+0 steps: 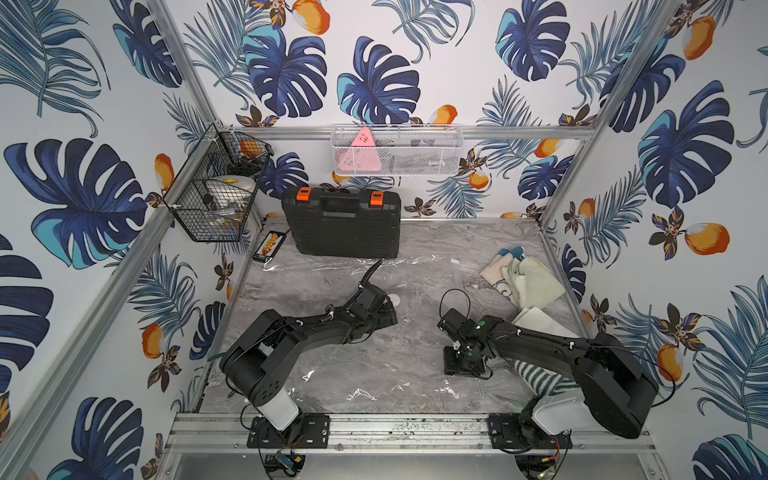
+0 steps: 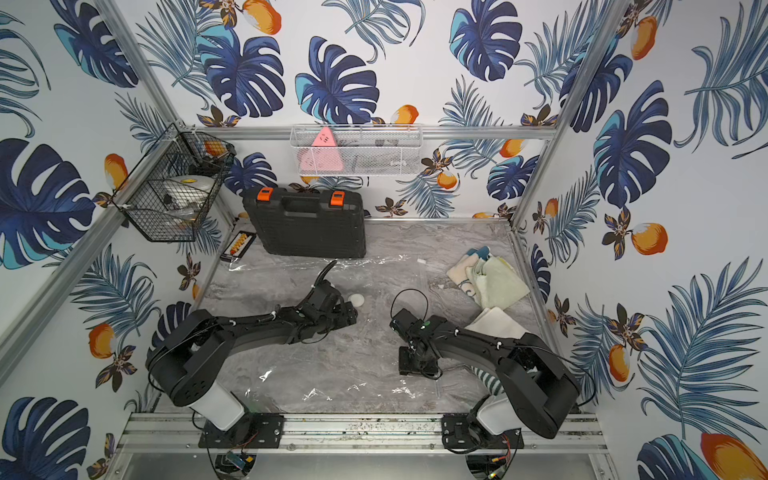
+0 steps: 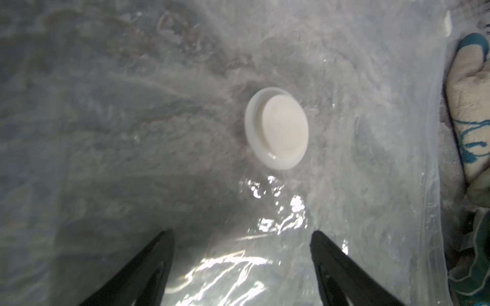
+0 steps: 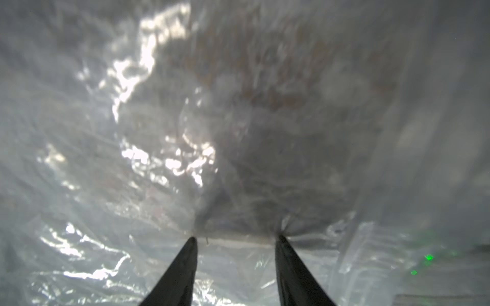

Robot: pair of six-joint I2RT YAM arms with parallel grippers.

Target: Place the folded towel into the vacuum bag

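Observation:
The vacuum bag is a clear plastic sheet lying flat across the middle of the table, its creases shining. Its round white valve shows ahead of my left gripper, whose fingers stand apart above the film with nothing between them. Over the bag's right part, my right gripper also has parted fingers; a horizontal crease runs behind their tips, and no film shows clearly pinched. Folded towels lie along the right side: a pale green one, a white one and a green-striped one, the last two partly hidden by my right arm.
A black case stands at the back left, with a small dark box beside it. A wire basket hangs at left; a white mesh basket hangs on the back wall. A beige cloth lies back right.

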